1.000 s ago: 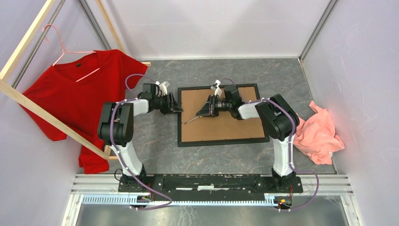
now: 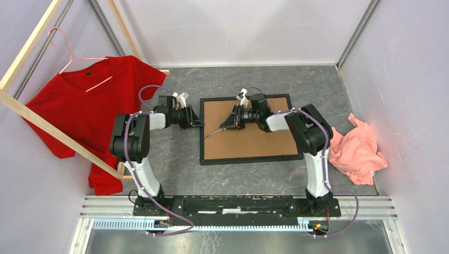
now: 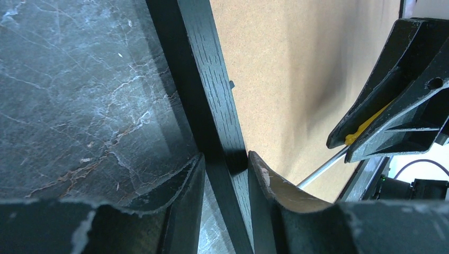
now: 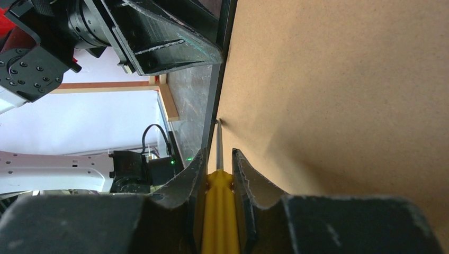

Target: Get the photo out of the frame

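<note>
The photo frame lies back side up: a black border (image 2: pixel 227 161) around a brown backing board (image 2: pixel 249 148). In the left wrist view, my left gripper has its fingertips on either side of the frame's left bar (image 3: pixel 209 69). Whether they press on it cannot be told. My right gripper is shut on the yellow handle (image 4: pixel 219 211) of a thin metal-shafted tool (image 4: pixel 219 145). The shaft's tip reaches the board's left edge, at a small dark tab by the border. Another dark tab (image 3: pixel 231 84) shows along the left bar. The photo itself is hidden.
On the left, a red shirt (image 2: pixel 95 100) hangs from a pink hanger on a wooden rack (image 2: pixel 61 137). Pink cloth (image 2: pixel 357 151) lies crumpled at the right. Grey floor around the frame is mostly free.
The right gripper and tool have shifted slightly left, with the tip still near the left border. My left gripper moved slightly left.
</note>
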